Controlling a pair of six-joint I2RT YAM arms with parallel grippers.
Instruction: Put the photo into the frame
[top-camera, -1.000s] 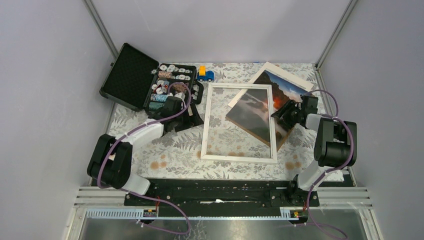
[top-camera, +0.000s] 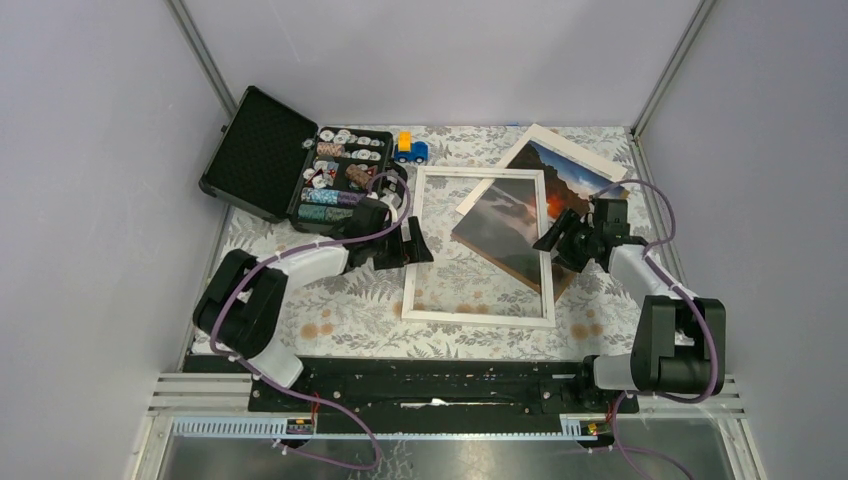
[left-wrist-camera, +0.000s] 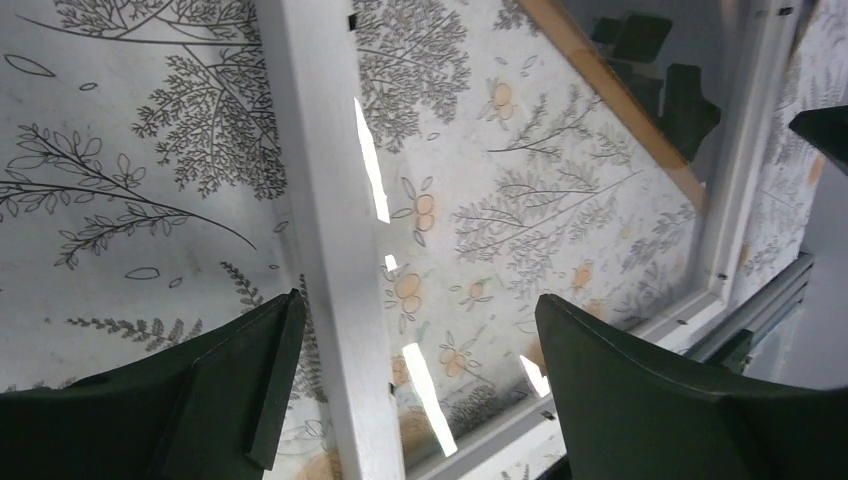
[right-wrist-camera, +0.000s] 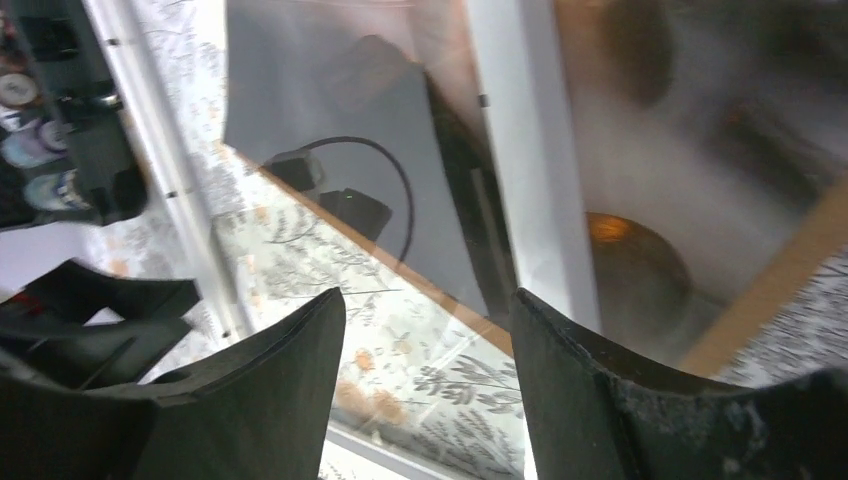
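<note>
The white frame (top-camera: 480, 320) with a clear pane lies on the table and overlaps the sunset photo (top-camera: 498, 232), which runs out from under its right side and sits askew to it. My left gripper (top-camera: 420, 245) stands at the frame's left side, open; in the left wrist view the white side bar (left-wrist-camera: 345, 240) runs between its spread fingers. At the right side is my right gripper (top-camera: 549, 236), also open. In the right wrist view the right bar (right-wrist-camera: 535, 160) passes behind one finger (right-wrist-camera: 590, 400); I see nothing gripped there.
A light board (top-camera: 610, 171) lies beneath the photo at the back right. An open black case (top-camera: 262, 150) with reels and rolls stands at the back left, beside a blue and yellow toy car (top-camera: 410, 150). Patterned table is free at the front left.
My left gripper has come right from beside the case to the frame's left bar. The right gripper has shifted slightly left, its arm lower.
</note>
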